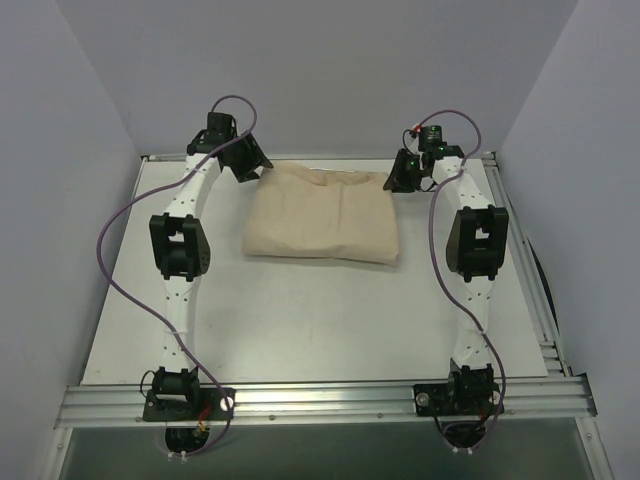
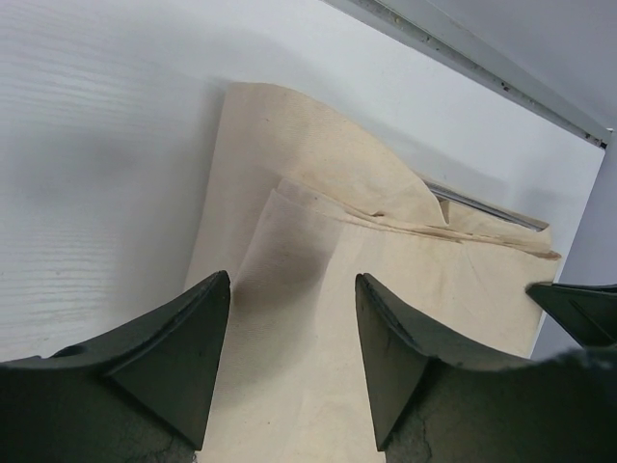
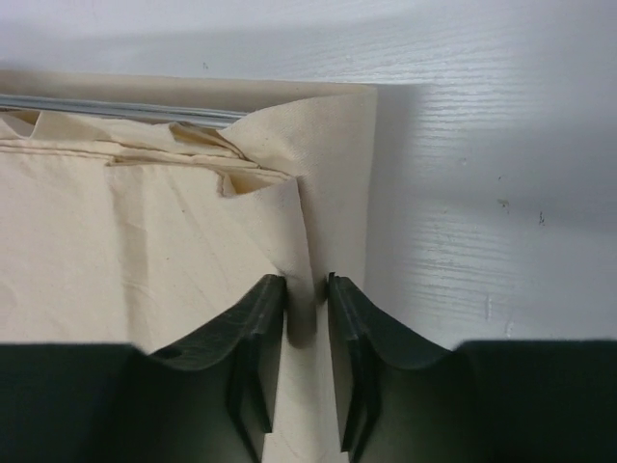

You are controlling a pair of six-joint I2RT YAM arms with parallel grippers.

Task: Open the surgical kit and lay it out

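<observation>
The beige cloth kit lies on the white table, its folded flaps along the back edge, with a grey metal strip showing under them. My left gripper is over the back left corner; in the left wrist view its fingers stand apart above a folded corner. My right gripper is at the back right corner; in the right wrist view its fingers stand close either side of the raised fold, part open.
The white table is clear in front of the kit and at both sides. Grey walls rise behind and beside it, close beyond the back edge rail.
</observation>
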